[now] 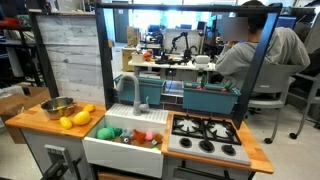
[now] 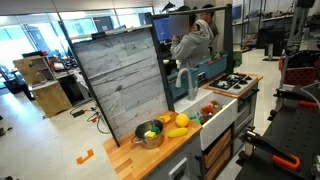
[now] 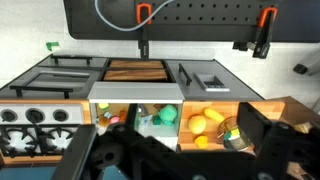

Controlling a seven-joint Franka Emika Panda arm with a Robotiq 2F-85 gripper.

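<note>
My gripper shows in the wrist view as dark, blurred fingers [image 3: 122, 145] spread wide at the lower edge, with nothing held. It looks down on a toy kitchen from above. In the white sink [image 1: 100, 152] lie several toy items, among them a green one [image 3: 167, 113] and a pink one [image 1: 149, 135]. A metal pot [image 2: 148, 141] on the wooden counter has green and yellow pieces inside. Beside it rest yellow toy foods, including a lemon [image 1: 82, 118] and a longer yellow piece [image 2: 177, 132].
A white stove [image 1: 207, 136] with several black burners fills the other side of the counter. The grey faucet [image 1: 141, 94] rises behind the sink, near a tall wood-panel wall [image 2: 125, 85]. Blue bins [image 1: 209, 100] hang behind the stove. A black table [image 2: 280, 135] with orange clamps stands in front.
</note>
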